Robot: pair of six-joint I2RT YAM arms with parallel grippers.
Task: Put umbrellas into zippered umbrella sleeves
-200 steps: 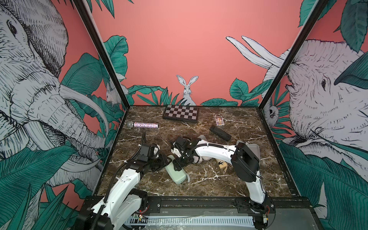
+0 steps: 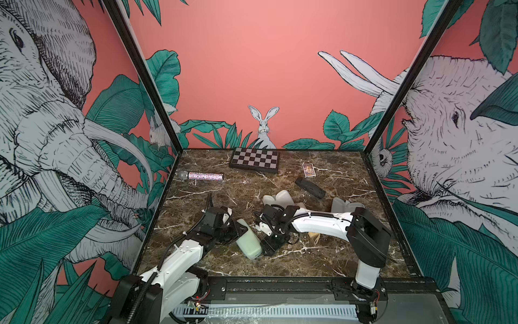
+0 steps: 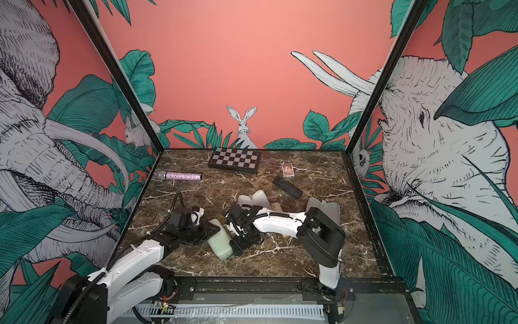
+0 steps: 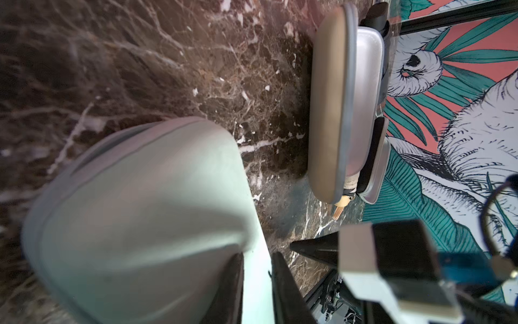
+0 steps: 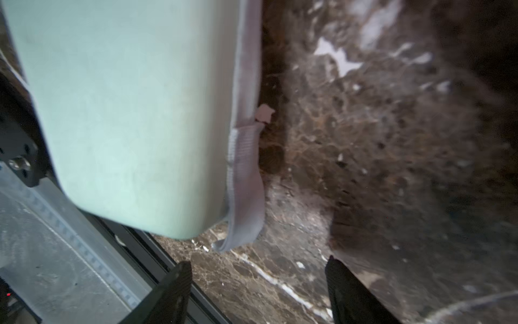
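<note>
A mint green zippered sleeve (image 2: 248, 240) lies at the table's front centre. My left gripper is shut on its upper side, the fabric creased between the fingers. My right gripper is open beside the sleeve's other end, where a grey strap (image 5: 245, 199) runs along the edge and hangs loose at the tip, with nothing between the fingers. Further right lie pale, opened cases (image 3: 322, 208), partly hidden by the right arm, and a tan item (image 4: 342, 202) beside them.
A checkered board (image 2: 253, 159), a card box (image 2: 308, 170), a black oblong (image 2: 310, 187) and a glittery cylinder (image 2: 205, 176) lie at the back. The back-left table (image 2: 188, 194) is fairly clear.
The right gripper has moved toward the front, down along the mint sleeve to its near end. The left arm has shifted slightly right since a second ago.
</note>
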